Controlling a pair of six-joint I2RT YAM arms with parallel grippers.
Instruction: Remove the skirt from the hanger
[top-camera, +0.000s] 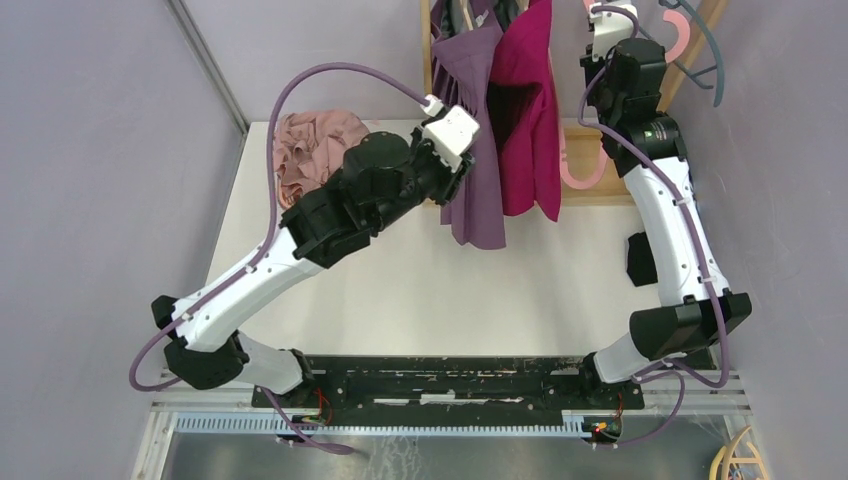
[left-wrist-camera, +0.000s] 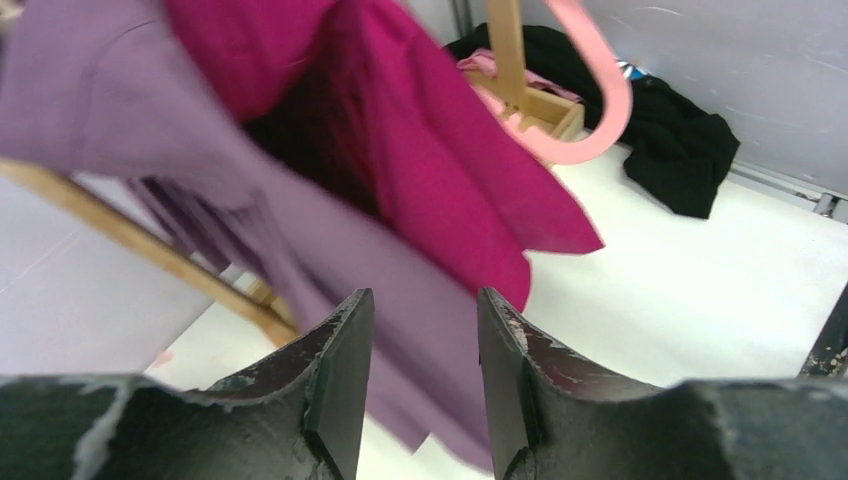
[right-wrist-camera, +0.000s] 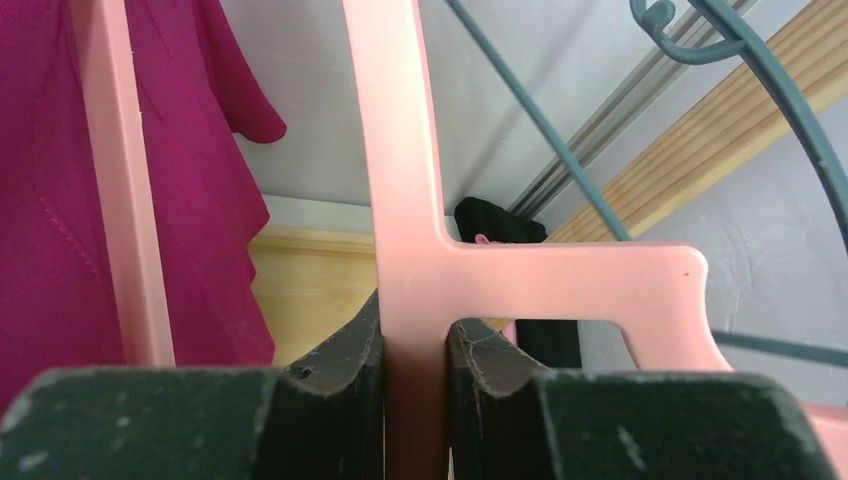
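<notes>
A purple skirt (top-camera: 480, 190) and a magenta garment (top-camera: 530, 100) hang side by side from the rack in the top view. My left gripper is open beside the purple cloth, which passes behind the gap between its fingers; nothing is held there. In the right wrist view, a bar of the pink hanger (right-wrist-camera: 398, 130) runs between the fingers of my right gripper, which close in on both sides of it. Seen from above, both grippers' fingertips are hidden by the wrists.
Blue-grey metal hooks (top-camera: 710, 50) curve close to the right wrist. A wooden rack post (left-wrist-camera: 508, 55) stands behind the garments. Dusty pink cloth (top-camera: 315, 145) fills a basket at the left. The front of the white table (top-camera: 450, 310) is clear.
</notes>
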